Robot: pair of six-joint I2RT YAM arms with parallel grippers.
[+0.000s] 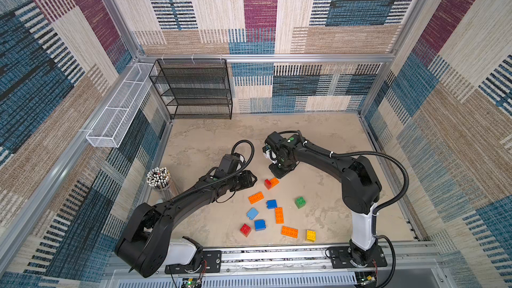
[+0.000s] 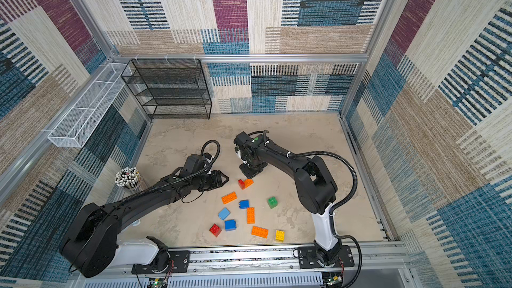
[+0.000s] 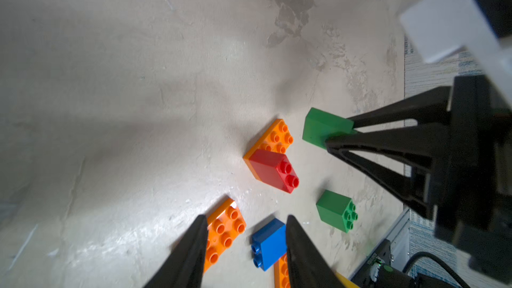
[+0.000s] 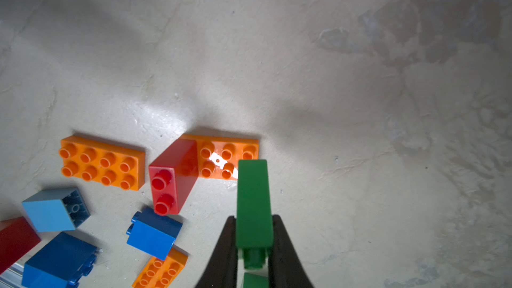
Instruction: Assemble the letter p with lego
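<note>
An orange brick (image 4: 250, 149) lies flat with its studs up, and a red brick (image 4: 184, 173) stands on one end of it. My right gripper is shut on a narrow green brick (image 4: 254, 197), held in the air near the orange brick's free end. In the left wrist view, that green brick (image 3: 325, 126) shows clear of the table between the right fingers. My left gripper stands open, nothing between its fingers, pointing toward the red and orange bricks from the left.
Loose pieces lie toward the front: orange bricks (image 1: 256, 197), blue bricks (image 1: 259, 225), a light blue brick (image 1: 252, 213), a red brick (image 1: 245, 230), another green brick (image 1: 300, 201) and a yellow brick (image 1: 311, 235). A black rack (image 1: 194, 88) stands behind. The table's back right is clear.
</note>
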